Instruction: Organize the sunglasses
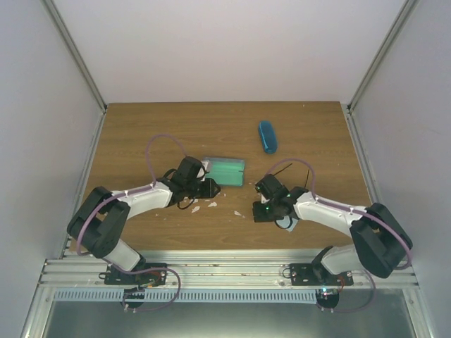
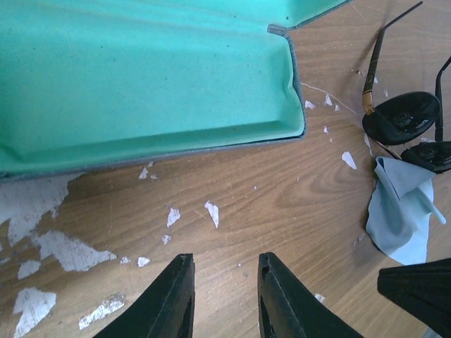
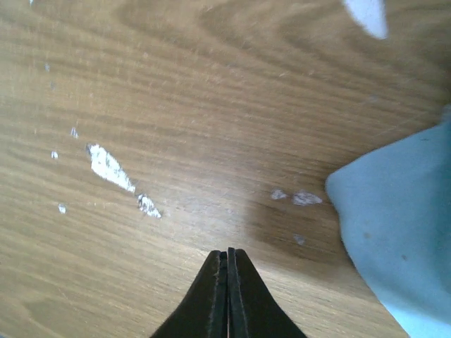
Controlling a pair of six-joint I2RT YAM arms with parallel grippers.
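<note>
Dark sunglasses (image 2: 403,117) lie on the table with their temple arms spread; in the top view the right arm mostly covers them. A light-blue cloth lies against their lenses, and part of the cloth (image 3: 394,211) fills the right side of the right wrist view. The green case (image 2: 155,84) lies opened out, its inside empty where it shows. My left gripper, by the case's near side, is part open with only bare table between its fingers. My right gripper is shut above bare wood, left of the cloth, with nothing showing between its fingertips.
A blue case (image 1: 268,136) stands alone toward the back of the table. Pale worn patches (image 2: 70,251) mark the wood near the green case. The back left and the front middle of the table are clear.
</note>
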